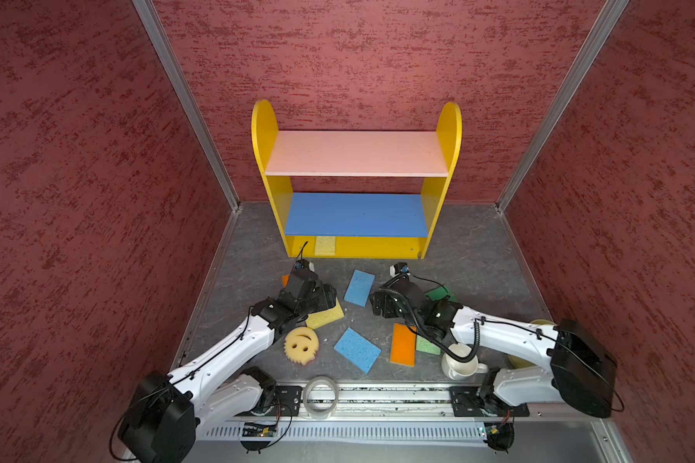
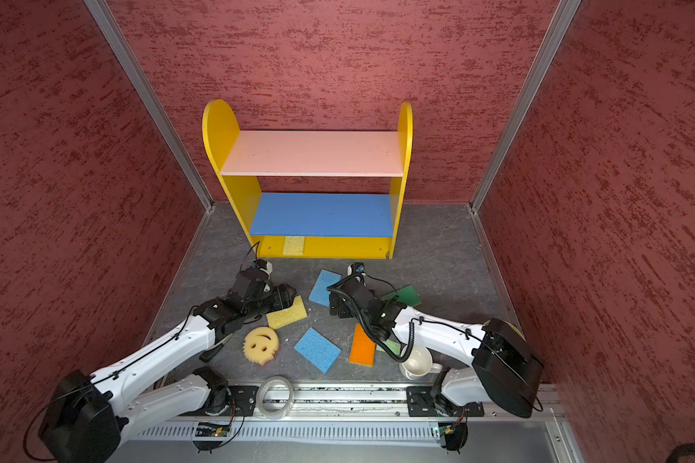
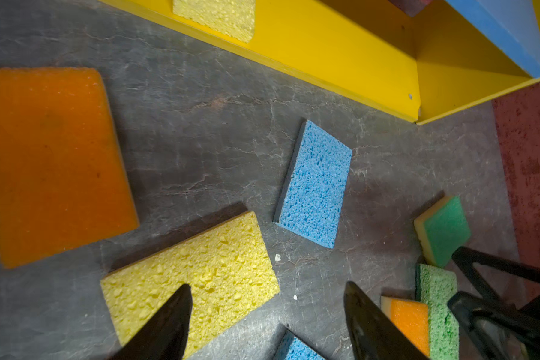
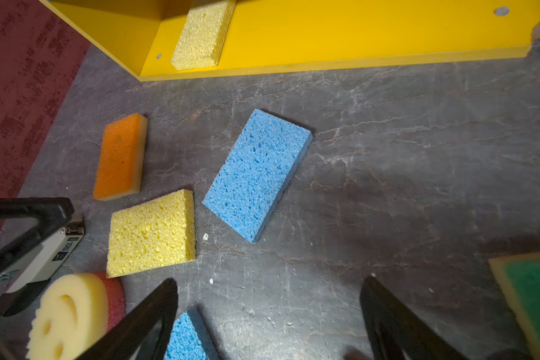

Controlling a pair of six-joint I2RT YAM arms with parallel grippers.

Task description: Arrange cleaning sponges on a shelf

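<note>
A yellow shelf unit with pink and blue boards stands at the back; a pale yellow sponge lies on its bottom level. My open left gripper hangs over the front sponges, by a yellow sponge and an orange sponge. My open right gripper is right of a blue sponge, nothing between its fingers. Another blue sponge, a front orange sponge, a light green sponge and a dark green one lie on the floor.
A smiley sponge, a white cup and a tape ring are near the front. A stapler lies at left. Walls enclose both sides; floor at the back right, beside the shelf, is clear.
</note>
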